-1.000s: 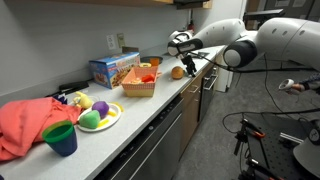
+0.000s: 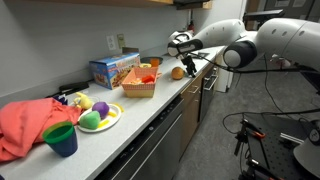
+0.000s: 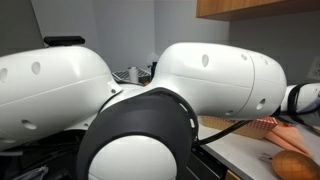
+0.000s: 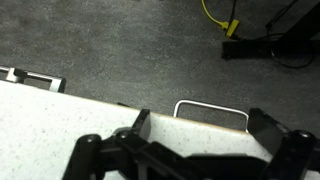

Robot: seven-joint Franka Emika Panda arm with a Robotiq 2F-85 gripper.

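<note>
In the wrist view my gripper stands open over the counter's front edge, its two dark fingers wide apart with nothing between them. Beneath it show the pale counter top (image 4: pixel 50 135), a metal handle (image 4: pixel 210 105) and the dark floor. Exterior view 1 has the arm (image 2: pixel 235 27) stretched out to the far right end of the counter. An orange round object (image 2: pixel 178 73) sits near that end. To its left is an orange basket (image 2: pixel 140 85) with red and other items in it.
A blue box (image 2: pixel 115 68) stands behind the basket. Nearer are a plate (image 2: pixel 98 121) of colourful items, a green cup (image 2: pixel 61 138) and a red cloth (image 2: pixel 35 118). Bare counter runs along the front. A yellow cable connector (image 4: pixel 218 22) shows at floor level.
</note>
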